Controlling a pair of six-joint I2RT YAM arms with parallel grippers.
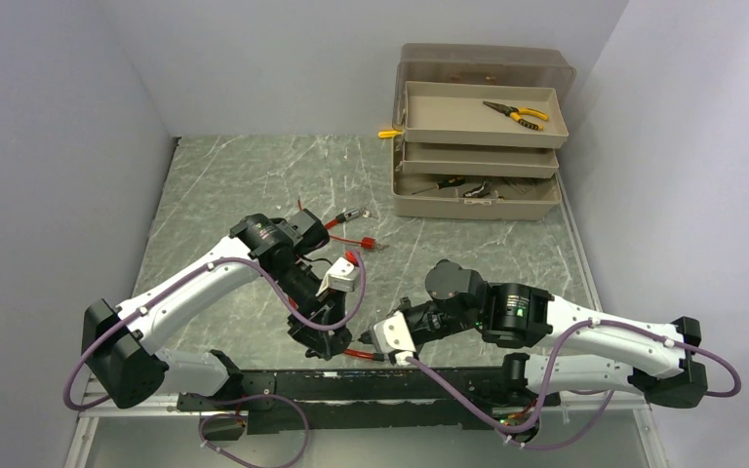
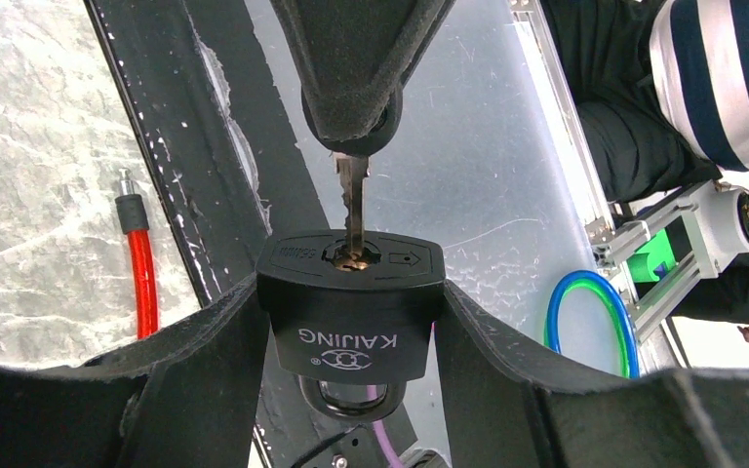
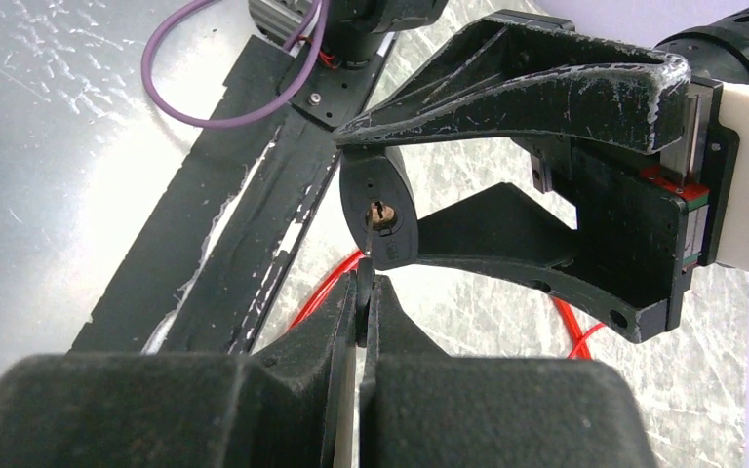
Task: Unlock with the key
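A black padlock (image 2: 349, 322) is gripped by my left gripper, which is shut on its body, shackle pointing down in the left wrist view. A key (image 2: 353, 195) held by my right gripper meets the keyhole; its toothed blade still shows above the lock, the tip at the opening. In the right wrist view the padlock's end face (image 3: 356, 190) with its brass keyhole lies just beyond the right fingertips. In the top view both grippers meet low at the front middle, largely hidden by their arms.
A tool box (image 1: 478, 210) with trays and pliers stands at the back right. Red-handled cables and tools (image 2: 141, 283) lie on the marble mat around the left arm. The front edge runs below both grippers. The back left of the mat is clear.
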